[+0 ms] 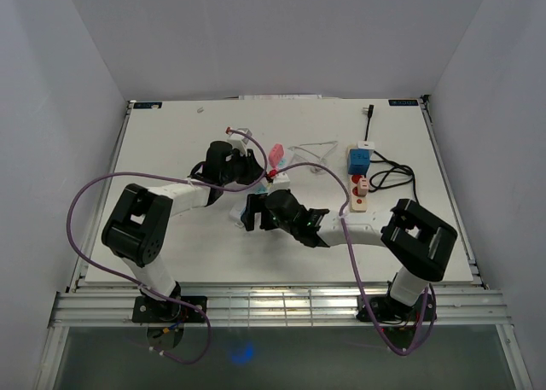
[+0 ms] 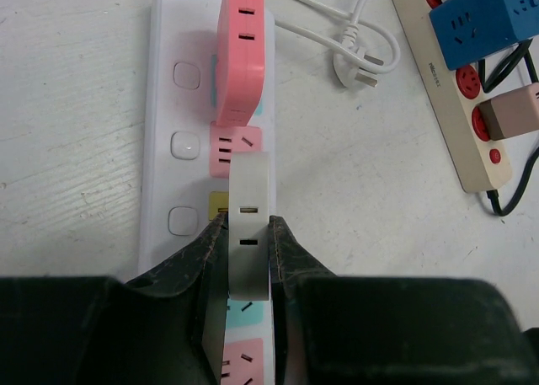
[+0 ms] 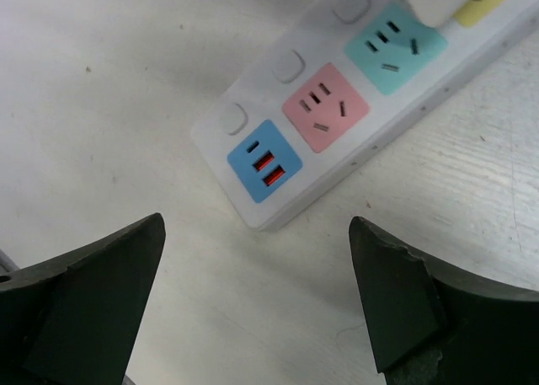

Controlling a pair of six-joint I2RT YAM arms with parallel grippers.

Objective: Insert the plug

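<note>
A white plug adapter (image 2: pixel 248 267) is held in my left gripper, which is shut on it above a white power strip (image 2: pixel 177 107) with coloured sockets. A pink plug (image 2: pixel 240 56) sits on the strip's upper part. In the right wrist view the strip's lower end (image 3: pixel 286 191) shows a blue USB panel and pink and teal sockets, with my right gripper open above it, nothing between its fingers.
To the right lie a beige power strip (image 2: pixel 446 98) with a blue adapter (image 2: pixel 476 23) and a pinkish one (image 2: pixel 509 111), black cables, and a white cable with a plug (image 2: pixel 349 65). The left table is clear.
</note>
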